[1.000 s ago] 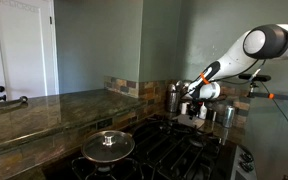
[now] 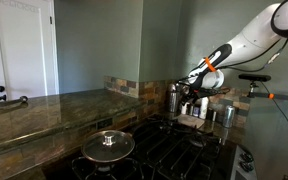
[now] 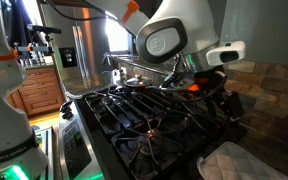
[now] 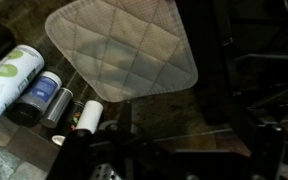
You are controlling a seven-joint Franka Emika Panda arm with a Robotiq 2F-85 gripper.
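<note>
My gripper is open, its dark fingers apart along the lower part of the wrist view with nothing held between them. Beyond the fingers lies a light grey quilted pad [image 4: 129,50], flat on the dark counter. In exterior view 2 the same pad [image 3: 239,163] shows at the lower right, with the gripper above and behind it. Exterior view 1 has the gripper [image 2: 187,97] small, at the far end of the stove near the bottles. A lidded pan [image 2: 108,147] sits on the near end of the stove.
Beside the pad stand several containers, among them a green-and-white bottle [image 4: 8,82], a blue-labelled jar [image 4: 39,95] and a white-capped bottle [image 4: 88,116]. Black stove grates [image 2: 179,150] run alongside. The long countertop [image 2: 54,115] at left is mostly clear.
The white arm has swung up and to the right in exterior view 1, its upper part nearing the frame edge. The gripper has shifted slightly left. The pan has not moved.
</note>
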